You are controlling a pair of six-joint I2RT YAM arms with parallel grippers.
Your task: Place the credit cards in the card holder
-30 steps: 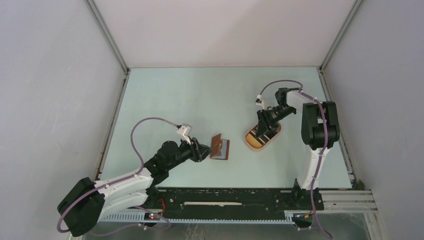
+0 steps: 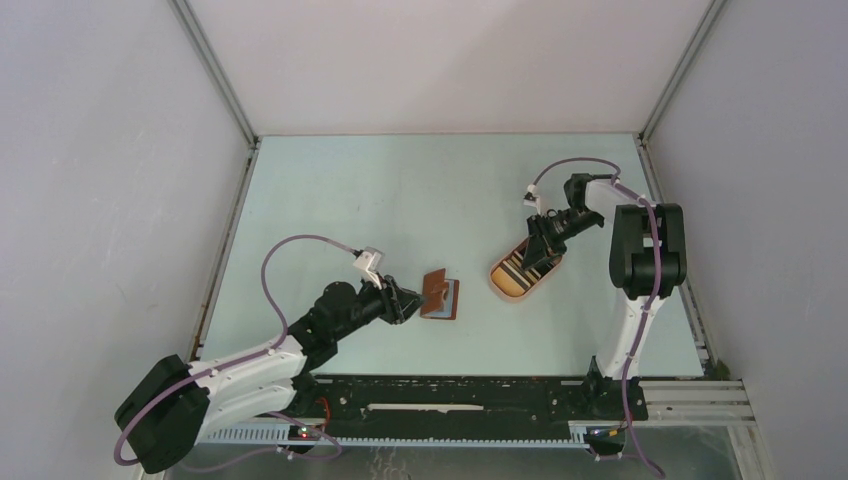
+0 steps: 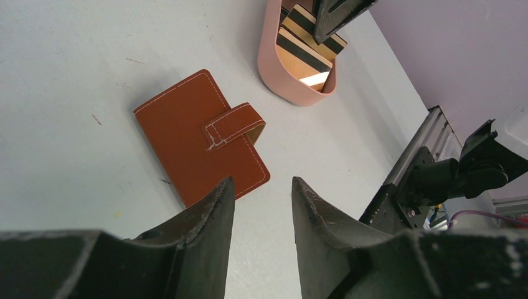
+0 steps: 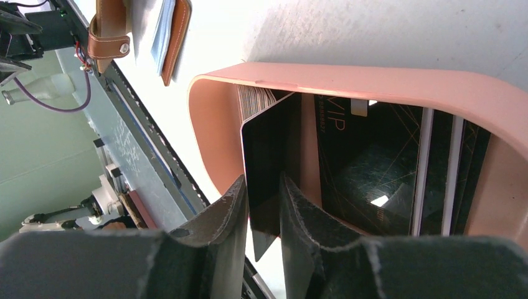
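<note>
The brown leather card holder (image 3: 187,131) lies on the table with its strap (image 3: 233,124) folded over one side. In the top view its flap (image 2: 433,290) stands raised. My left gripper (image 2: 410,306) is just left of the holder, its fingers apart and empty. Several cards fill a pink oval container (image 2: 507,294) to the right. My right gripper reaches over that container, its fingers part open. A tilted black card (image 4: 274,149) stands between the right fingers; a firm grip on it does not show. Another black card (image 4: 367,162) lies in the container.
The container's pink rim (image 4: 386,93) runs close to the right fingers. Between holder and container the table (image 2: 475,340) is bare, as is its back half. A dark rail (image 2: 440,395) borders the front edge.
My right gripper has moved a little to the right over the container, uncovering more of the cards at its left. My left arm, the holder and the container have kept their places.
</note>
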